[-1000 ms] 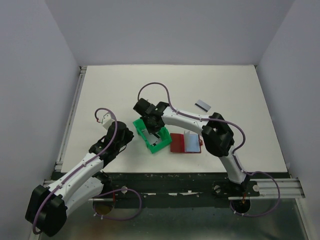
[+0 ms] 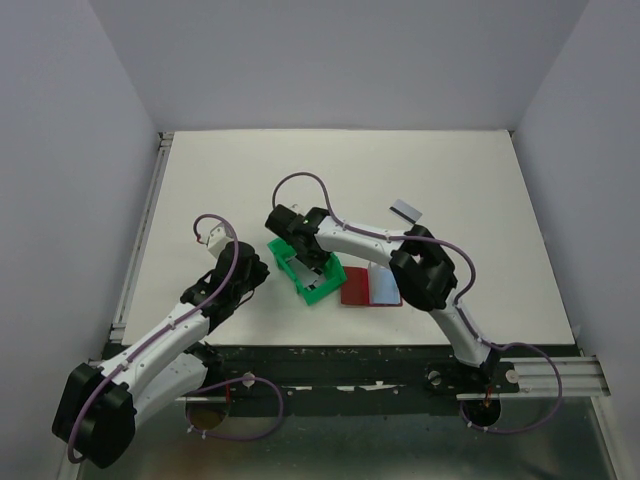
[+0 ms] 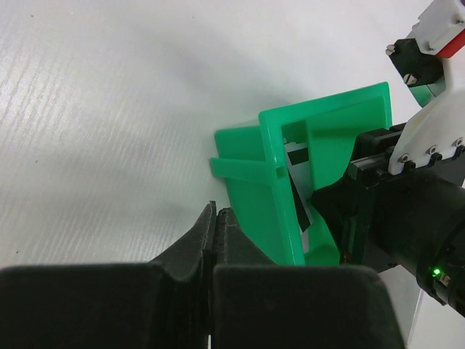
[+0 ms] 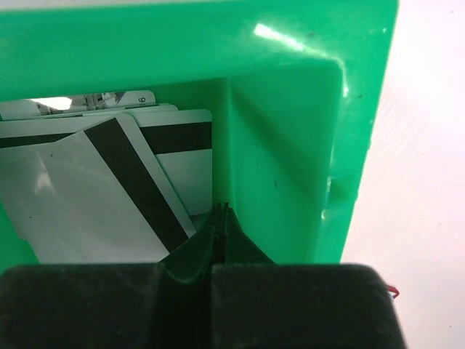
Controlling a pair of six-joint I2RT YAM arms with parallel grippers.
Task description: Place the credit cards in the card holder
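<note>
A green box point(image 2: 325, 291) stands mid-table, holding several white cards point(image 4: 109, 203) with black magnetic stripes, overlapping at angles. My right gripper reaches down inside it, shut, with its fingertips beside the edge of the topmost card; no card shows between them. From the left wrist view, the right gripper dips into the open box point(image 3: 330, 99), hiding part of the cards point(image 3: 300, 190). To the box's left, my left gripper is shut and empty. An opened red holder point(image 2: 355, 286) with a pale blue-white side point(image 2: 383, 286) lies right of the box.
A lone grey card or similar flat piece point(image 2: 406, 211) lies at the back right. My right arm point(image 2: 425, 268) spans the space above the red holder's right side. The rest of the back of the white table point(image 2: 340, 155) is clear.
My right arm has moved a little left and lower over the box. Its gripper closed at the edge of the topmost white card but did not catch it. The box seems shifted slightly to the right. The left arm has hardly moved.
</note>
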